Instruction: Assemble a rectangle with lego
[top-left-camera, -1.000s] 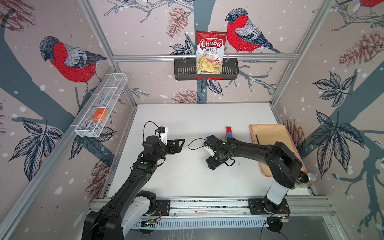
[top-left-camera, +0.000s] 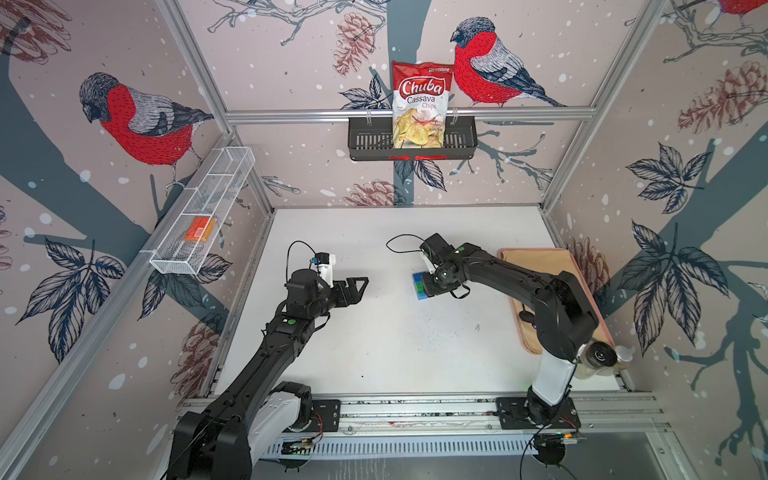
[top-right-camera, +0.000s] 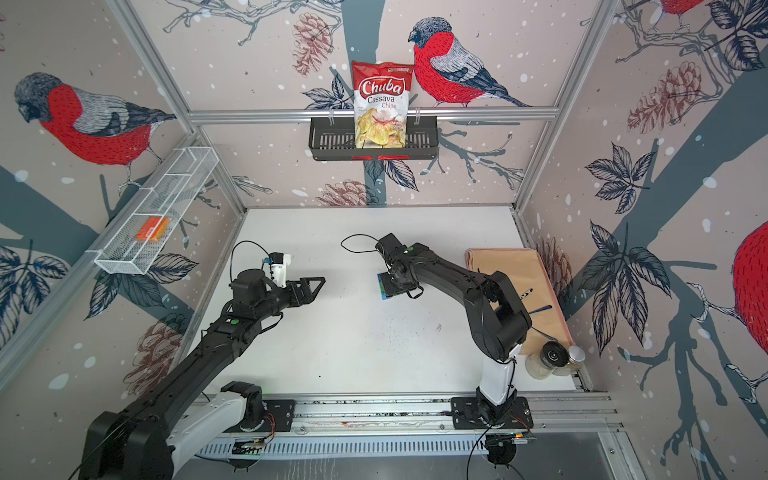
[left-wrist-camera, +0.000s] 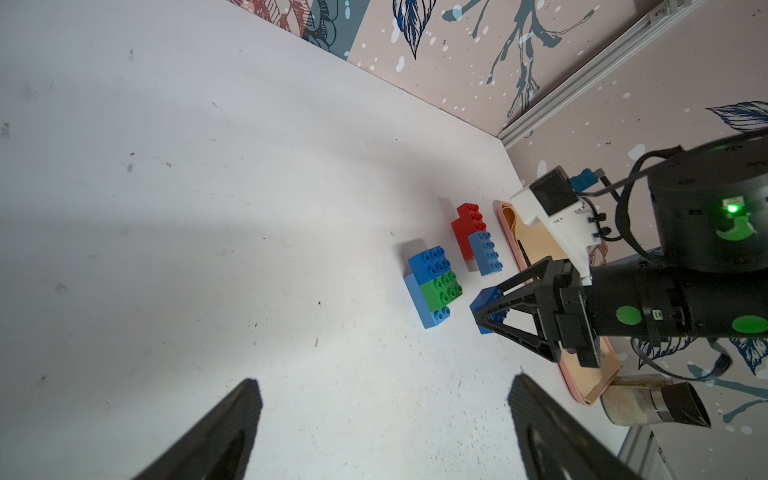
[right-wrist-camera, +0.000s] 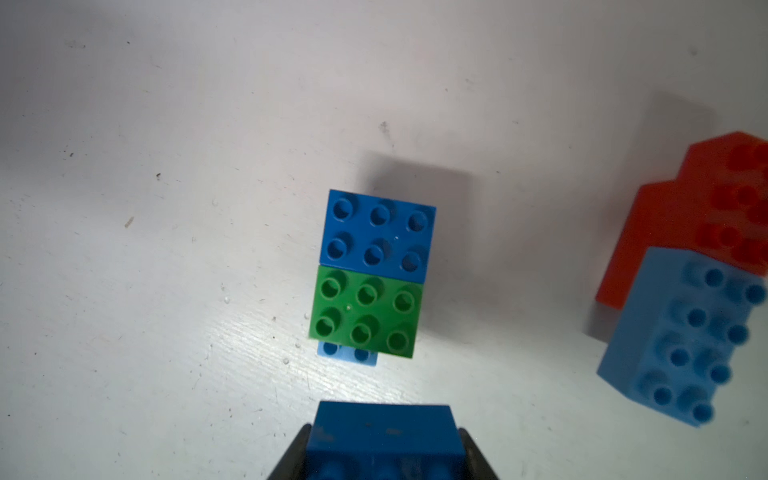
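Observation:
In the right wrist view a blue brick and a green brick sit side by side atop a light-blue brick. Red bricks and another light-blue brick are at the right. My right gripper is shut on a dark-blue brick, held beside the blue-and-green-topped stack. My left gripper stands open and empty over the left side of the table, its blurred fingers at the bottom of the left wrist view.
A wooden tray with utensils lies on the right, jars near its front. Much of the table's middle and left is bare.
My right arm has moved toward the back of the table, now covering the red bricks in the top left view. The left arm is almost unchanged.

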